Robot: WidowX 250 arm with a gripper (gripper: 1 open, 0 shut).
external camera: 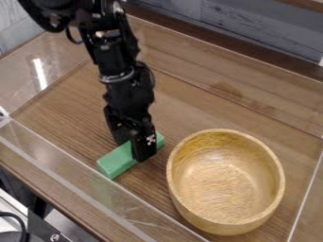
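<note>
A green block (119, 162) lies on the wooden surface in the lower middle. The black arm comes down from the top, and its gripper (136, 141) is low over the right part of the block, with its fingers around or on that part. Whether the fingers touch the block or how far apart they stand is hard to tell, as the dark gripper hides that end.
A cream-coloured bowl (225, 183) stands at the lower right, close beside the block and gripper. The wooden surface (221, 80) is clear behind and to the left. A grey wall runs along the back right.
</note>
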